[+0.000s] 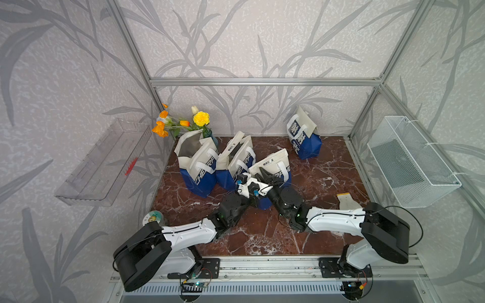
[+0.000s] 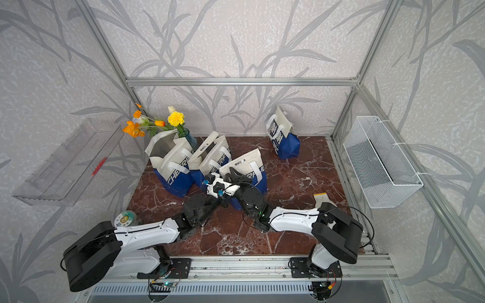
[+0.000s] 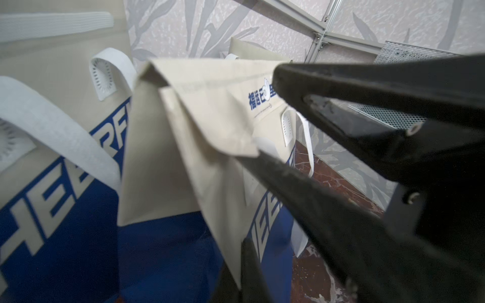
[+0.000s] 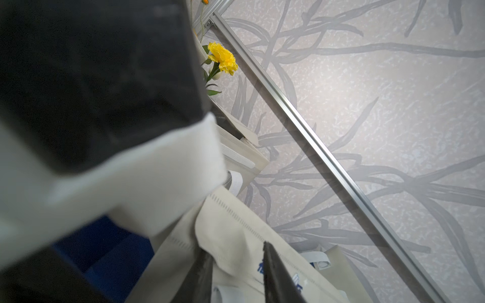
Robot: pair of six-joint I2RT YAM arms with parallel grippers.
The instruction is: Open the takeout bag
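Note:
The takeout bag, cream above and blue below, stands at the table's middle, its cream top flap folded over. Low in the left wrist view, my left gripper is shut on a thin cream edge of the bag that narrows down between its fingertips. From the right, my right gripper reaches the top with its fingers part open. The flap lies between its fingers; in the left wrist view one finger is above the flap's edge and one below. The bag's lower front is partly hidden by both grippers.
Two similar bags stand close on the left, and another bag at the back right. Flowers rise behind. A wire basket hangs right. The two grippers nearly touch; the table's right half is mostly clear.

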